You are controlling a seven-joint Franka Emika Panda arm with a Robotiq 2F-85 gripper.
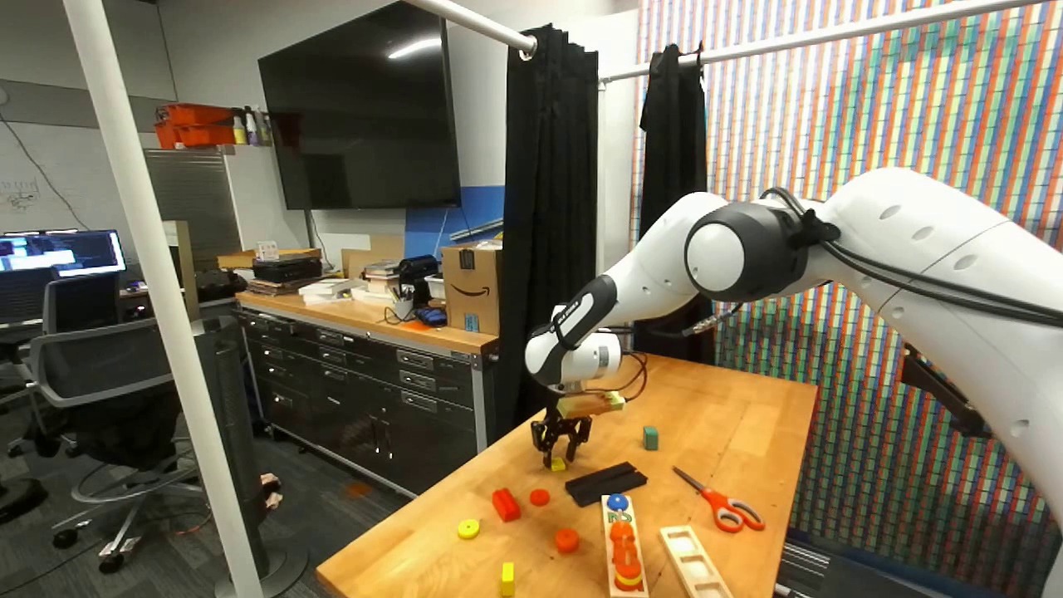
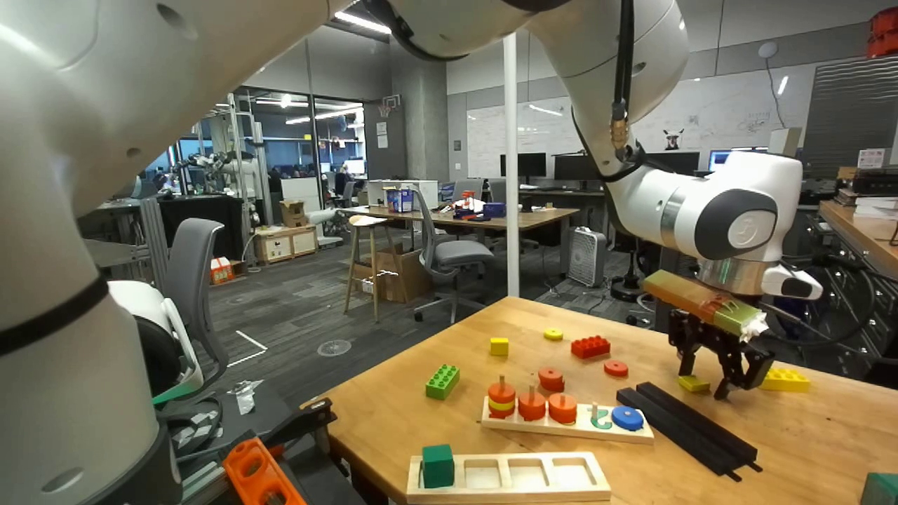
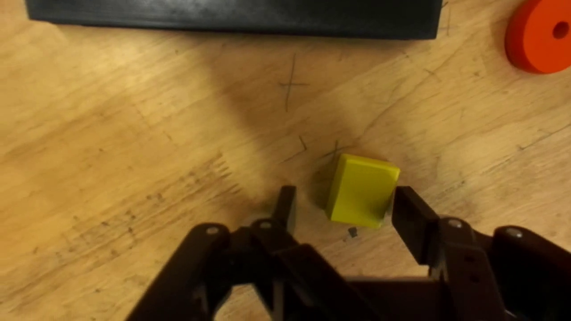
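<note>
A small yellow block [image 3: 364,191] lies on the wooden table between the two fingers of my gripper. One finger [image 3: 412,214] stands very close to the block's right side in the wrist view, and a clear gap separates the block from the other finger. The fingers are part open. In exterior view 2 my gripper [image 2: 705,383] points down with its tips low over the table, around the yellow block [image 2: 694,384]. Exterior view 1 has the gripper [image 1: 560,453] at the table's far left side, the block [image 1: 558,464] beneath it.
Black bars [image 2: 688,428] lie close to the gripper, and a red disc [image 2: 616,367] is nearby. A larger yellow brick [image 2: 784,379] sits just behind. Farther off are a peg board [image 2: 539,425], a tray [image 2: 589,496], red scissors [image 1: 722,507] and a green block [image 1: 650,438].
</note>
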